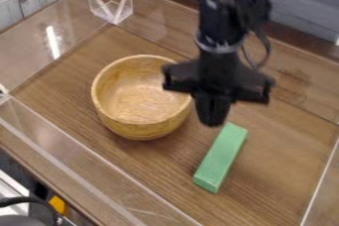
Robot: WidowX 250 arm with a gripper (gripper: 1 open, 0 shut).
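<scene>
The black gripper (223, 86) hangs above the table, blurred, right of a round wooden bowl (119, 96); its finger state is hard to make out. A green rectangular block (220, 159) lies flat on the table below it, clear of the fingers.
The wooden table (119, 180) has free room at the front left and on the right. A clear, angular plastic object (111, 4) stands at the back left. A white wall edge runs along the left.
</scene>
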